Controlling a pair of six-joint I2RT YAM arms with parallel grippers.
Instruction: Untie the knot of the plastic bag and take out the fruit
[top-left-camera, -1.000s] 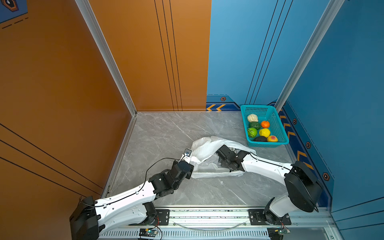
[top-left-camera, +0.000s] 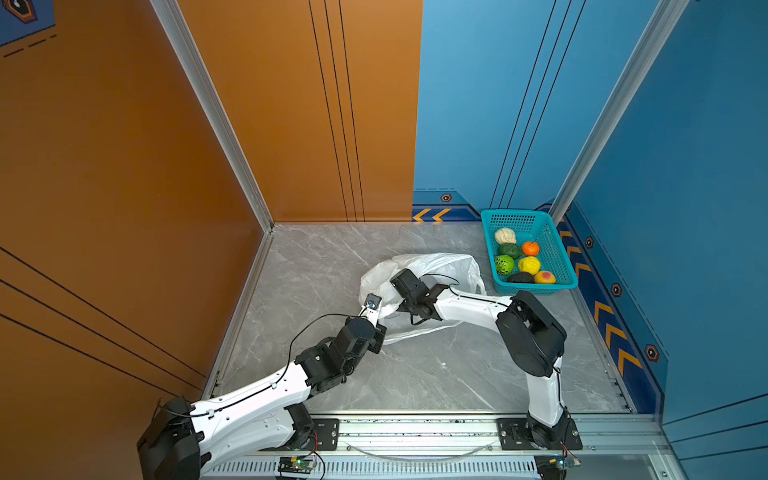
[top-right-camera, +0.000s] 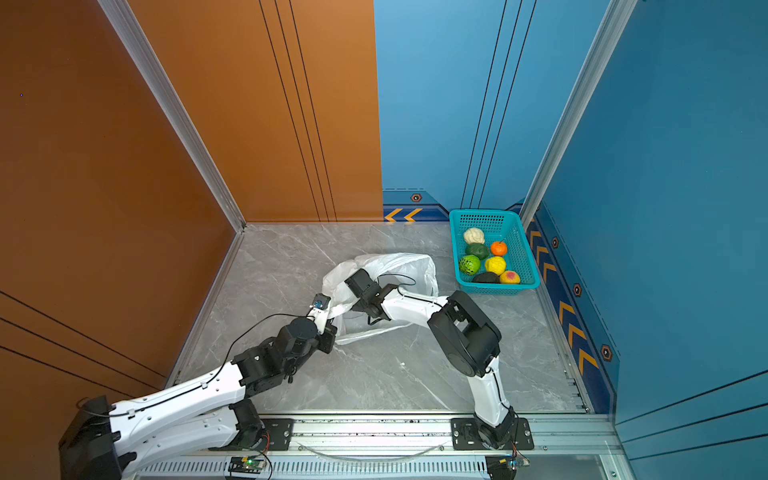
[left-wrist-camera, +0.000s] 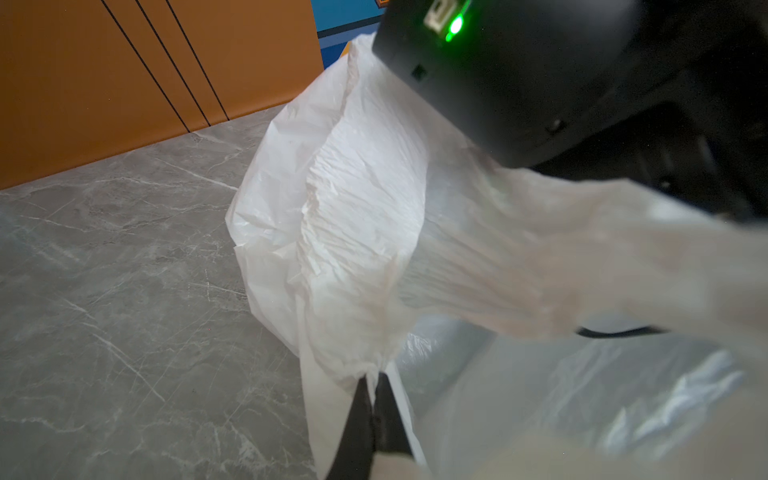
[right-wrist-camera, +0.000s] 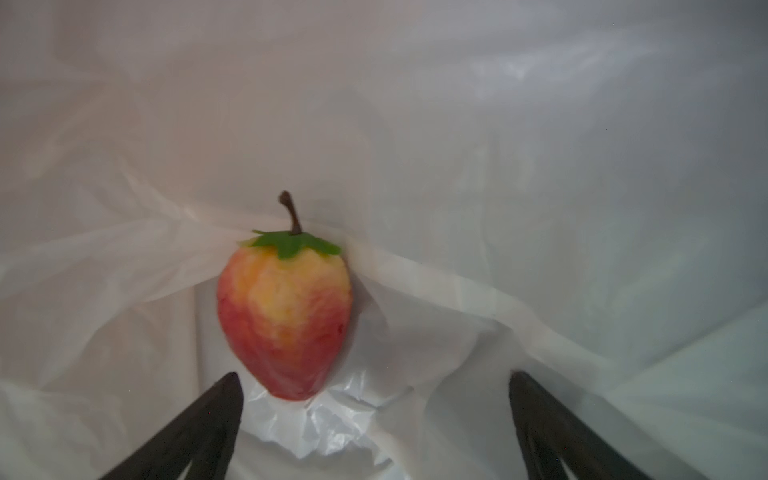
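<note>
The white plastic bag (top-left-camera: 432, 264) lies spread and untied in the middle of the worktop. My left gripper is shut on a gathered fold of the bag at its left side, as the left wrist view shows. My right gripper is open inside the bag, its fingers apart. A red-yellow fruit (right-wrist-camera: 284, 312) with green leaves and a stem lies on the bag between and just beyond those fingers in the right wrist view; the right arm hides it in the top views.
A teal basket (top-left-camera: 553, 276) holding several fruits and vegetables stands at the back right. The grey worktop (top-left-camera: 312, 264) is bare at left and front. Walls close the sides and back.
My right arm has swung left and toward the back, deeper over the bag. The bag has shifted left and back. The left gripper has barely moved.
</note>
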